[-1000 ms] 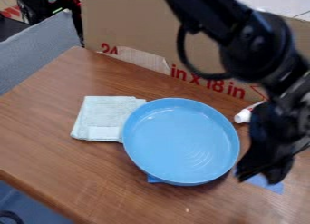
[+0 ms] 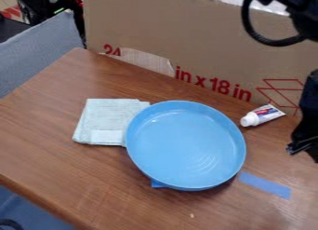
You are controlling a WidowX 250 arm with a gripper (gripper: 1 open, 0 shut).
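Observation:
A round light-blue plate point(image 2: 185, 145) rests on the wooden table point(image 2: 62, 159), partly over blue tape. A folded pale cloth point(image 2: 104, 119) lies at its left, partly under or against the rim. A small white tube point(image 2: 263, 115) lies behind the plate to the right. My black gripper point(image 2: 297, 146) is at the right edge, partly out of frame, beside the tube and apart from the plate. Nothing shows in it; whether it is open or shut is hard to tell.
A cardboard box point(image 2: 187, 38) stands along the back of the table. A strip of blue tape point(image 2: 263, 185) lies at the front right. The table's left part is clear.
My arm has moved up and right from beside the plate's right rim to the frame's edge, uncovering the tube and tape. The plate, cloth and tube look unmoved.

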